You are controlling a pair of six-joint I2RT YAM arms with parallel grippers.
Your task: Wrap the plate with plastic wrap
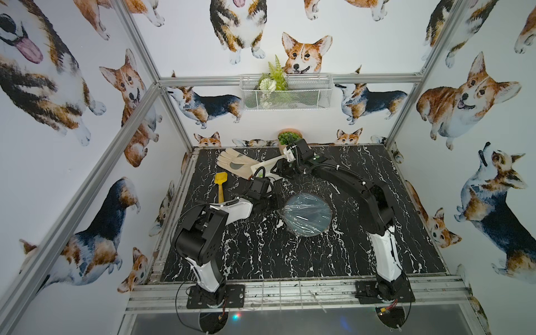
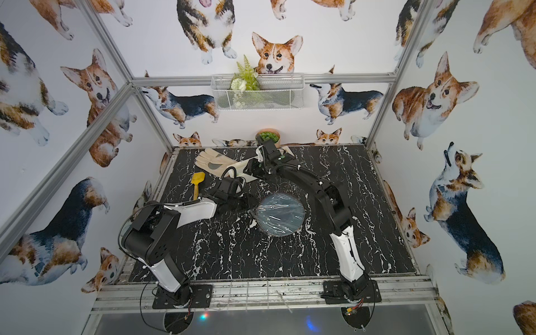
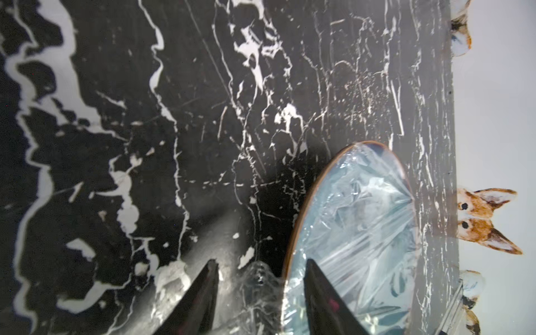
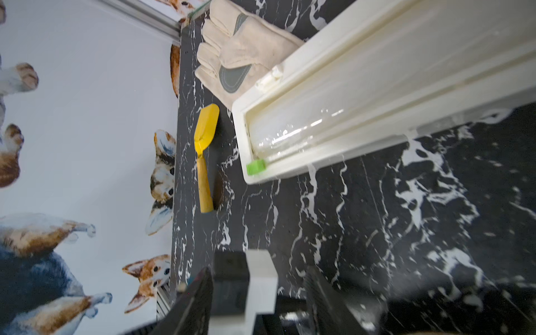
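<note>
The round blue plate (image 1: 307, 215) lies mid-table with clear wrinkled film stretched over its face; its brown rim (image 3: 306, 215) shows in the left wrist view. At the plate's left edge is my left gripper, its fingers apart. Loose crumpled film (image 3: 259, 290) shows between and below them; whether they touch it, I cannot tell. The white wrap dispenser (image 4: 346, 95) with its clear roll and green slider (image 4: 256, 167) lies behind the plate. My right gripper is over the near side of the dispenser, fingers apart. A black-and-white arm part shows beyond them.
A pale work glove (image 1: 237, 163) lies at the back left beside the dispenser. In front of it is a yellow spatula (image 1: 220, 184). A potted plant (image 1: 289, 137) stands at the back edge. The right side of the table is clear.
</note>
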